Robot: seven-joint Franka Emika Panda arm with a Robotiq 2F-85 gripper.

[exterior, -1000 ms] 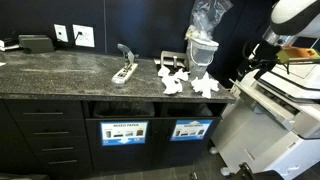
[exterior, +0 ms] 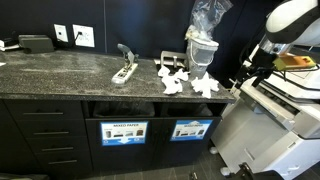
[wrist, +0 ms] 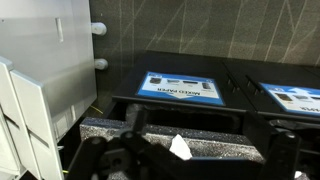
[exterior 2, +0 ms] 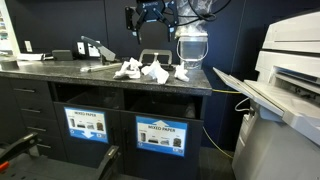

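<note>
Several crumpled white papers (exterior: 172,82) lie on the dark speckled countertop (exterior: 60,80), near its right end. In exterior view 2 my gripper (exterior 2: 147,17) hangs high above the counter, clear of the papers (exterior 2: 155,71) beneath. The wrist view shows my gripper open, its two dark fingers wide apart; nothing is seen gripped. A bit of white paper (wrist: 180,147) shows beyond them, at the counter's edge. Below the countertop are two openings with blue-and-white labels; one mixed paper label (wrist: 181,88) is readable.
A stapler-like device (exterior: 125,68) stands left of the papers. A clear bucket (exterior: 202,50) with a plastic bag is behind them. To the right is a large white machine (exterior: 275,115). Bare countertop stretches leftward, and the floor before the cabinets looks clear.
In exterior view 1 the arm and gripper have shifted slightly left and down at the right edge. The papers and other counter items have stayed put.
</note>
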